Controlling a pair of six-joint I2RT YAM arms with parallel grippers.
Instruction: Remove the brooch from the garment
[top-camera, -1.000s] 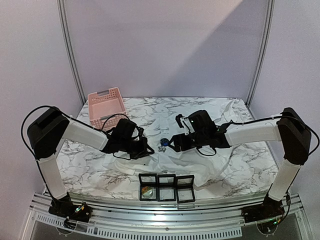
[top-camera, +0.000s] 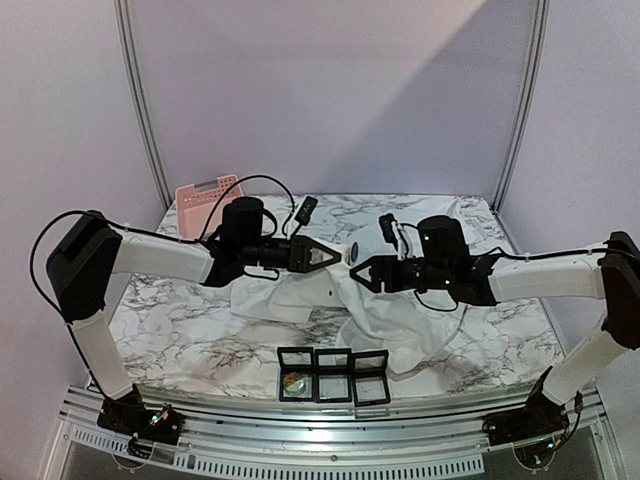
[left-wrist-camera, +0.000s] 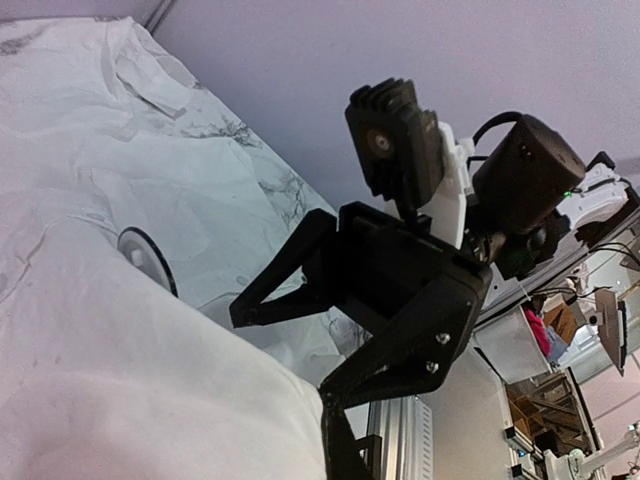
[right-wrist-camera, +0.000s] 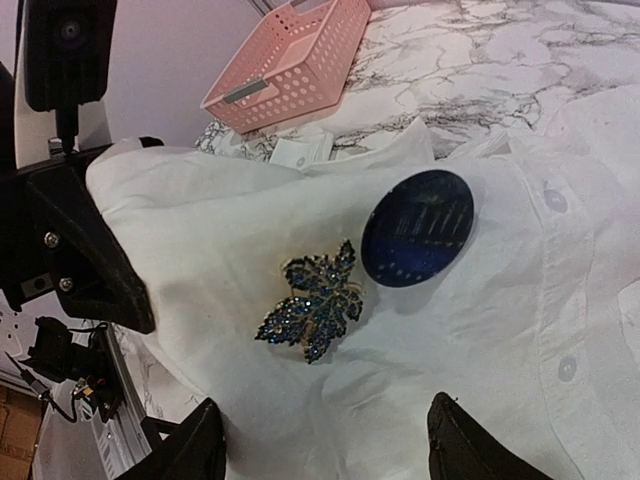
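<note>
A white garment (top-camera: 390, 330) is lifted at the middle by my left gripper (top-camera: 329, 258), which is shut on a bunch of its fabric, seen at left in the right wrist view. On the raised cloth sit a dark blue leaf-shaped jewelled brooch and, above-right of it, a dark oval disc, seen edge-on in the left wrist view. My right gripper (top-camera: 366, 273) faces the left one, fingers parted, its fingertips at the bottom of its own view below the brooch, apart from it.
A pink basket (top-camera: 188, 198) stands at the back left. Three small black open boxes (top-camera: 333, 398) sit at the front edge, the left one with something inside. Marble table (top-camera: 160, 340) shows around the garment.
My left gripper has risen with the garment's fabric, moving slightly right. My right gripper has shifted right and up, and the brooch area is lifted with the cloth.
</note>
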